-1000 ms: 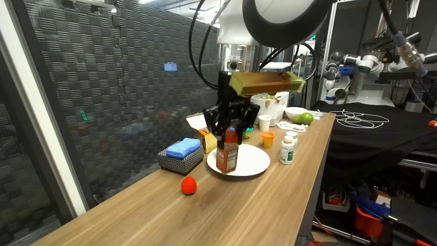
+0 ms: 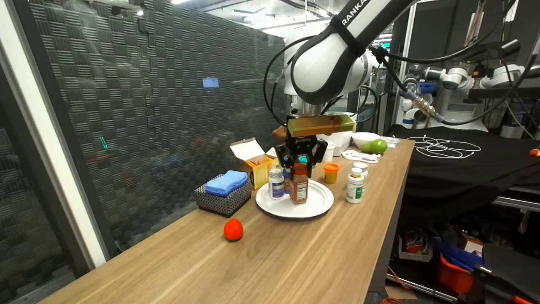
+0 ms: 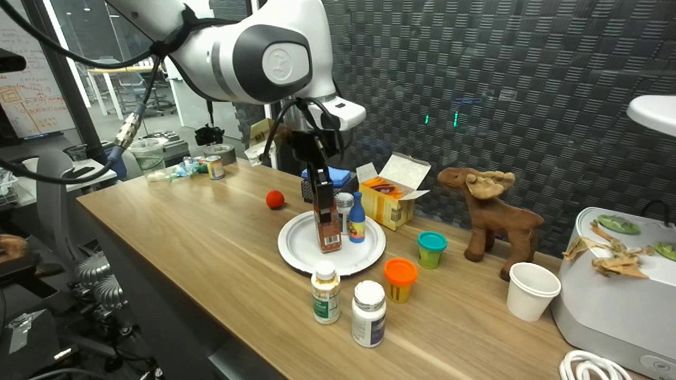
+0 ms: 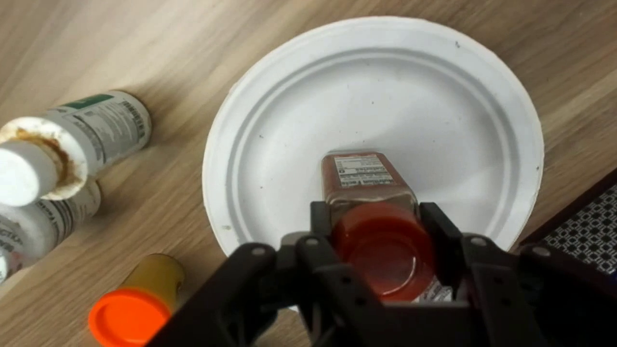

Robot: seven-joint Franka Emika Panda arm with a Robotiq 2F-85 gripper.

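My gripper is shut on a red-capped spice bottle [image 4: 370, 176], one finger on each side near its cap. The bottle is over the white plate [image 3: 294, 248]; in exterior view 2 its base [image 3: 330, 239] is at the plate's surface, slightly tilted, and whether it touches cannot be told. Beside it on the plate stand a white bottle with a purple label [image 2: 276, 185] and a blue bottle [image 3: 356, 218]. In the wrist view the gripper hides the near part of the plate and both of those bottles.
Two white pill bottles [image 3: 326, 297] [image 3: 368, 314] and an orange-lidded tub [image 3: 400, 278] stand close to the plate. A dark box with a blue cloth [image 2: 226, 183], an open yellow box [image 2: 260, 164] and a red ball [image 2: 233, 229] are nearby. The front table stretch is clear.
The gripper has carried the spice bottle away from exterior view 1's camera and slightly right, further onto the plate. The white bottle on the plate has come into sight.
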